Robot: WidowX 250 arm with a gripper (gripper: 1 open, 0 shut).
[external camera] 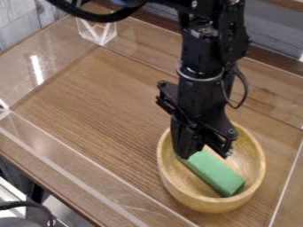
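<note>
A wooden bowl (178, 182) stands at the lower right of the camera view, holding a green rectangular block (215, 173). My black gripper (190, 146) is over the back left of the bowl, its lower end just behind the block. It is shut, with nothing seen between its fingers; the fingertips are partly hard to make out.
The wooden table (83, 115) is mostly clear to the left. A clear plastic container (97, 28) sits at the top left. A raised wall runs along the back right.
</note>
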